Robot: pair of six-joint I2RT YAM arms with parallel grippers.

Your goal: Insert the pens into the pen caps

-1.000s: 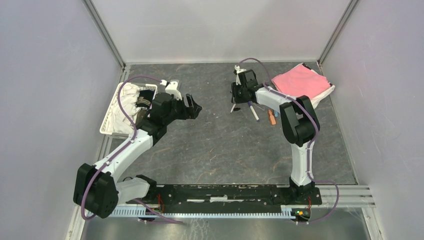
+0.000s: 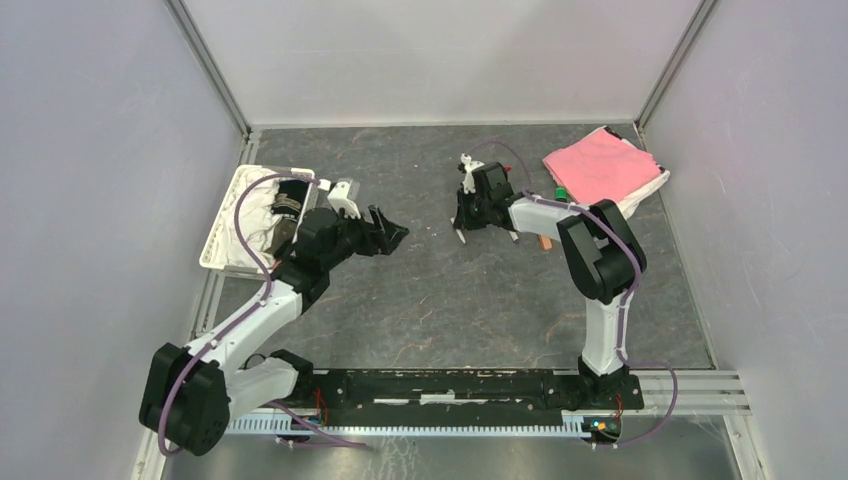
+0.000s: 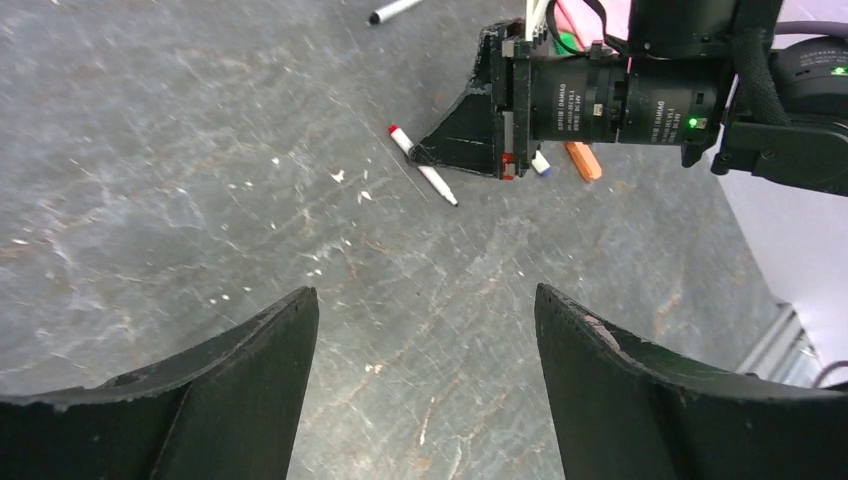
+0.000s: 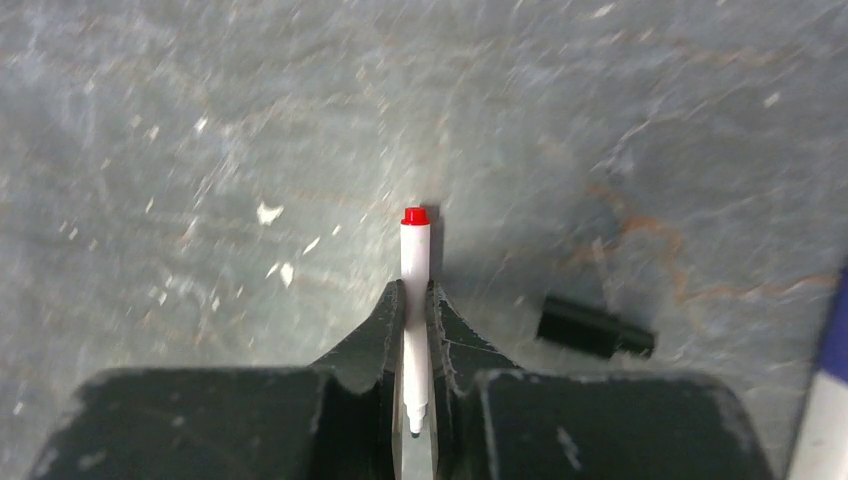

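In the right wrist view a white pen with a red end is between the fingertips of my right gripper, which is shut on it low over the table. A short black cap lies to its right, with a blue and white pen at the right edge. In the left wrist view the held pen shows under the right gripper, and another white marker lies farther back. My left gripper is open over the left middle of the table, its fingers empty.
A white basket with cloths stands at the left, a pink cloth pile at the back right. An orange item lies near the right gripper. The front middle of the table is clear.
My right gripper has moved slightly left and toward the front, and the pen under it has shifted with it. The left gripper has moved a little toward the front.
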